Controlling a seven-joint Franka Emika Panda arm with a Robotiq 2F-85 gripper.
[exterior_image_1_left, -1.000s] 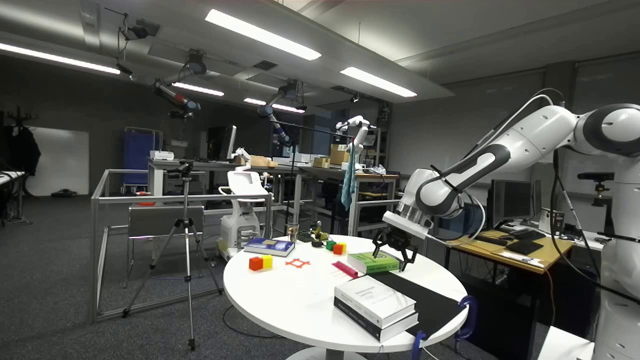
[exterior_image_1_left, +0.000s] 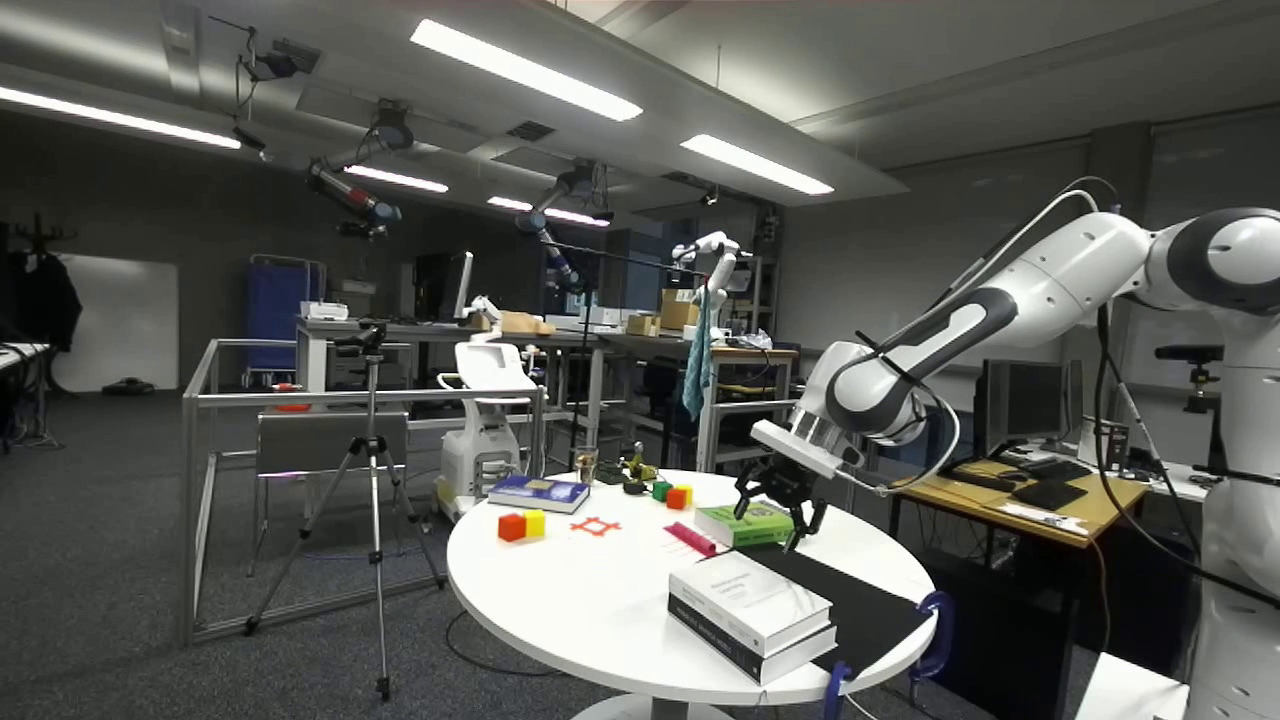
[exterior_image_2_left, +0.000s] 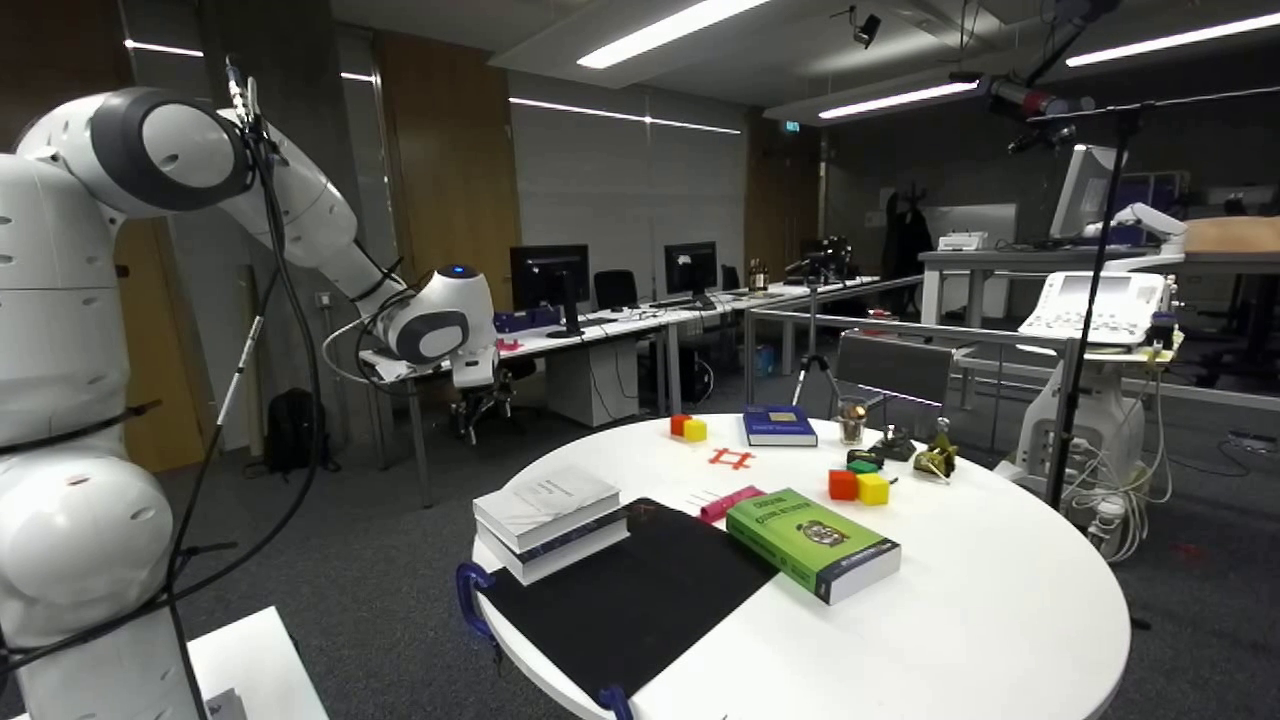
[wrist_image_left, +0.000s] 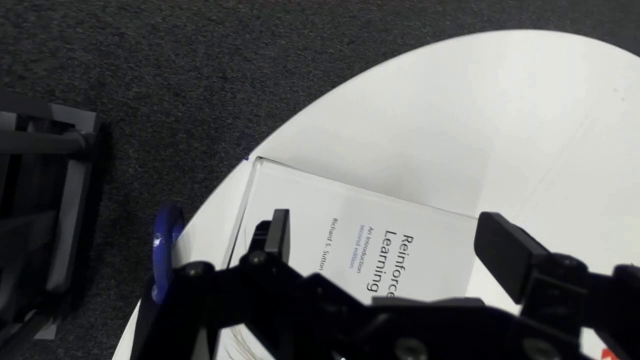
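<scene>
My gripper is open, its two black fingers (wrist_image_left: 504, 255) wide apart with nothing held between them. Beyond them in the wrist view lies the white "Reinforcement Learning" book (wrist_image_left: 312, 198), partly covered by the gripper body. In exterior view 1 that white book (exterior_image_1_left: 750, 590) rests on top of a black-covered book (exterior_image_1_left: 720, 636) near the round table's edge. There the gripper (exterior_image_1_left: 775, 528) overlaps the green book (exterior_image_1_left: 726, 523) in the image. From exterior view 2 the gripper (exterior_image_2_left: 468, 420) appears above and clear of the book stack (exterior_image_2_left: 546, 504).
A black mat (exterior_image_2_left: 636, 588) is clamped at the table edge by blue clamps (exterior_image_2_left: 474, 596). A pink object (exterior_image_2_left: 726, 504), blue book (exterior_image_2_left: 780, 426), coloured cubes (exterior_image_2_left: 858, 486) and a red frame (exterior_image_2_left: 729, 457) lie about. White tabletop (exterior_image_2_left: 996, 576) has cubes and small figures on it beyond the green book.
My gripper has tilted and shifted slightly left in exterior view 1, its fingers still apart. The books and other table objects have stayed put.
</scene>
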